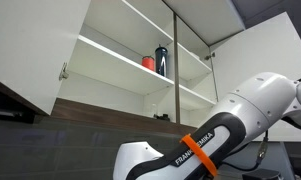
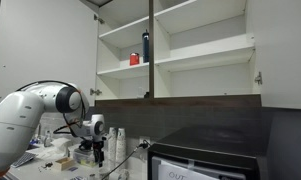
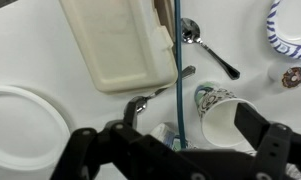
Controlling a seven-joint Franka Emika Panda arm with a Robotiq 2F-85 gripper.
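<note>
My gripper stands open above a white tabletop, its dark fingers wide apart at the bottom of the wrist view. Between and just beyond them are a white cup with a printed pattern [image 3: 210, 97], standing upright, and a clear item [image 3: 164, 134] that is partly hidden. A spoon [image 3: 191, 32] lies at the upper right, and another metal utensil [image 3: 162, 90] is beside the beige tray [image 3: 120, 45]. In exterior view 2 the gripper [image 2: 98, 156] hangs low over the cluttered counter; exterior view 1 does not show it.
A white plate [image 3: 25, 130] lies on the left and a blue-patterned plate [image 3: 280, 40] at the upper right. A thin blue-green strip [image 3: 179, 70] crosses the wrist view. Stacked cups [image 2: 121, 145] and a black box [image 2: 215, 148] stand rightward. The open cabinet holds a red can [image 2: 134, 59] and dark bottle [image 2: 146, 47].
</note>
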